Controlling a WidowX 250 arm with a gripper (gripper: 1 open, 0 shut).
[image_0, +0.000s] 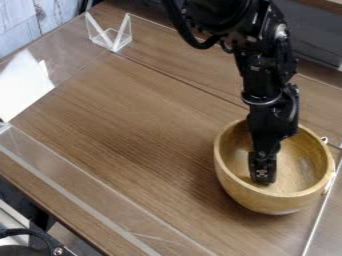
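A wooden bowl sits at the right side of the table. The black gripper reaches down into it from above, its tips low inside near the bowl's left-centre. The view shows the fingers seen mostly side-on; nothing is visible held between them, and whatever lies beneath the tips is hidden.
The wooden table is mostly clear left of the bowl. A white sheet lies at the left edge, and a clear folded holder stands at the back left. Clear strips run along the front edge.
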